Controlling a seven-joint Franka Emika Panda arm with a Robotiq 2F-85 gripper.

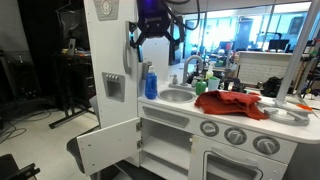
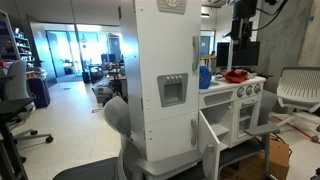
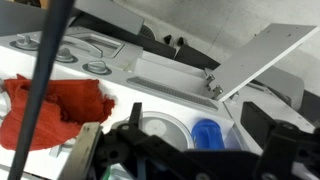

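My gripper hangs open in the air above the left end of the white toy kitchen's counter, with nothing seen between its fingers. In the wrist view the gripper looks down over the sink and a blue bottle, both partly covered by it. The bottle stands upright on the counter beside the fridge. To the right of the sink lies a crumpled red cloth. Below the counter, a white cabinet door is swung wide open, showing the shelf space inside.
A tall white fridge unit rises left of the counter. The faucet and a green bottle stand near the sink. Stove knobs line the front. The open door juts into the floor space.
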